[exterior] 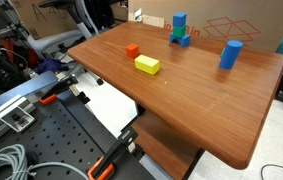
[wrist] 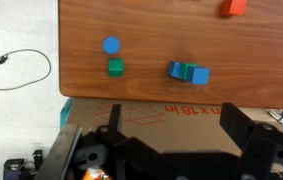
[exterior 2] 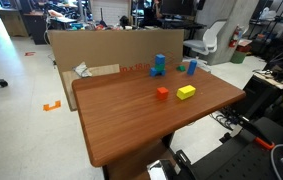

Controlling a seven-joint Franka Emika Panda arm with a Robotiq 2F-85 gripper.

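A small stack stands toward the back of the wooden table (exterior: 206, 95): a blue block (exterior: 179, 19) on top, a green block (exterior: 179, 30) in the middle and blue at the base (exterior: 184, 41). To its right in exterior view 1 is a blue cylinder (exterior: 230, 54). A loose green block (wrist: 115, 67) lies beside that cylinder in the wrist view. Nearer the front are a red block (exterior: 132, 49) and a yellow block (exterior: 147, 64). In the wrist view my gripper is open, its dark fingers wide apart and nothing held between them.
A cardboard panel (exterior 2: 111, 51) rises along the table's back edge; the wrist view shows it below the stack. One side of the table (exterior 2: 116, 115) is clear. A cable (wrist: 49, 67) lies off the table.
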